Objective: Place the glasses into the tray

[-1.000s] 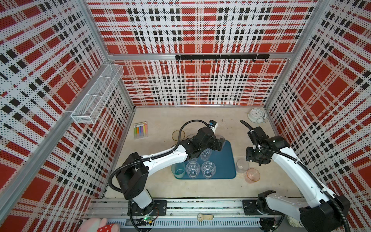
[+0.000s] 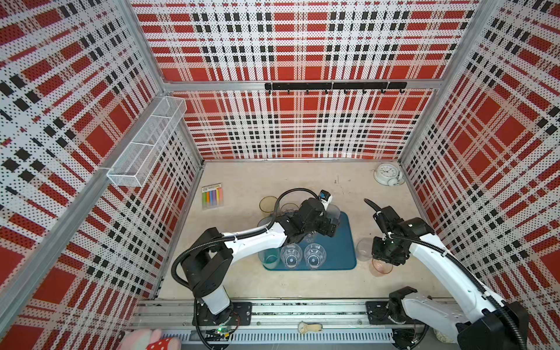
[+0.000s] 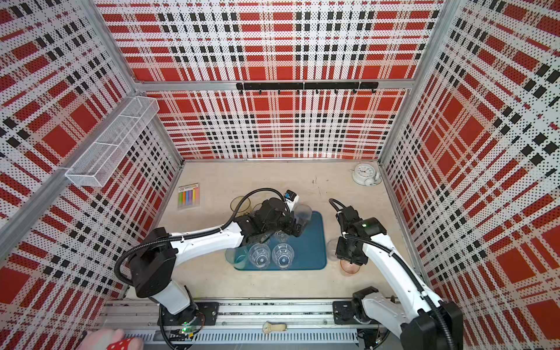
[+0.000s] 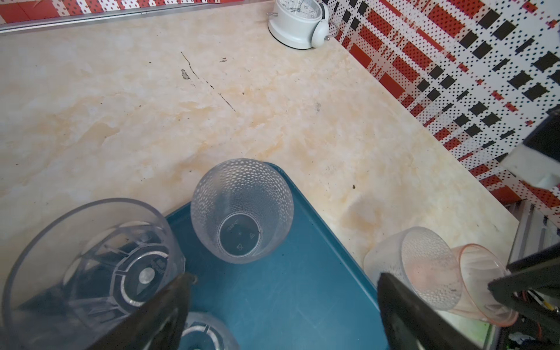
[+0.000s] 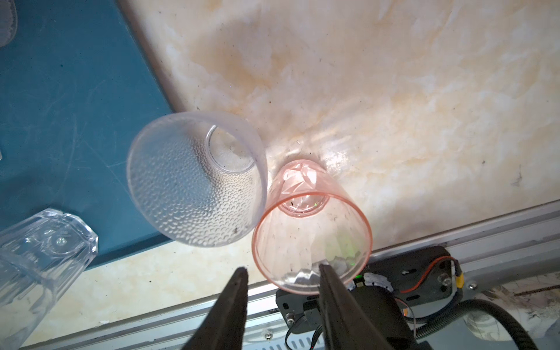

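The blue tray point(image 2: 338, 245) holds several glasses. A frosted clear glass point(image 4: 242, 210) stands at its back right corner, a big clear glass point(image 4: 99, 274) is further left, and clear glasses point(image 2: 314, 255) line the front beside a teal glass point(image 2: 270, 258). Over the tray, my left gripper is open and empty. Right of the tray on the table are a textured clear glass point(image 5: 198, 180) and a pink glass point(image 5: 312, 233), close together. My right gripper is at the pink glass's rim, its fingers apart; whether they touch it cannot be told.
Amber-rimmed glass point(image 2: 268, 204) shows behind the tray, partly beside my left arm. A white clock point(image 2: 388, 173) sits at the back right, a pack of coloured markers point(image 2: 212, 196) at the left. The back of the table is largely clear.
My right gripper has moved toward the front edge, from behind the pink glass to over its rim. The left arm has shifted slightly. Both glasses at the right stay about where they were.
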